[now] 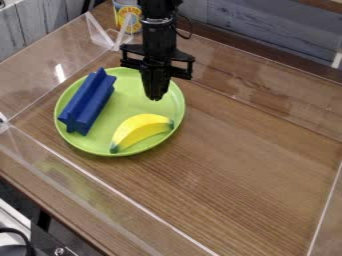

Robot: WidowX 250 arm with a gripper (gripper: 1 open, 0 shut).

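A light green plate (130, 99) sits on the wooden table, holding a long blue block (86, 101) on its left and a yellow banana (142, 130) toward the front. My black gripper (156, 78) hangs over the back part of the plate, above and behind the banana. Its fingers look apart, though what lies between them is hard to make out.
A yellow object (127, 18), partly hidden, stands at the back near the arm. The wooden table (241, 160) is clear to the right and in front. Its left part ends near the frame's edge.
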